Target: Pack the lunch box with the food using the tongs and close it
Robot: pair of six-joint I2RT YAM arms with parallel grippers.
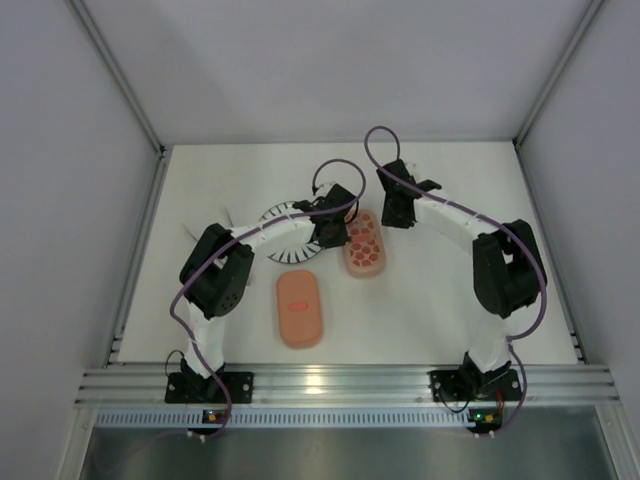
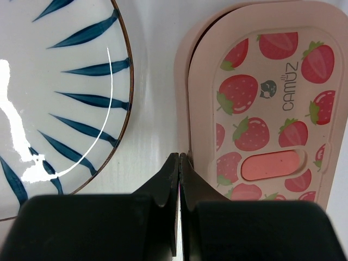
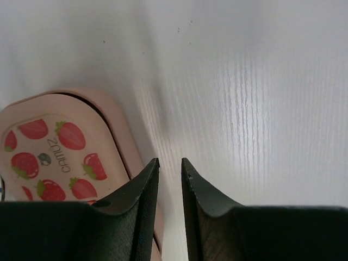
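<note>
The pink lunch box with a strawberry lid [image 1: 364, 252] lies near the table's middle. Its lid [image 2: 253, 117] sits on the base with a thin dark gap along the edge. My left gripper is shut at the box's left side, its tips by the seam; nothing shows between them. On the box's right, my right gripper stands part open and empty, apart from the box's side wall [image 3: 117, 126]. A white plate with blue stripes [image 1: 292, 254] lies left of the box, partly under my left arm.
A plain pink rectangular box or lid [image 1: 300, 309] lies at the front, left of the middle. Thin utensils lie at the far left, partly behind my left arm. The table's right side [image 1: 440, 310] is clear.
</note>
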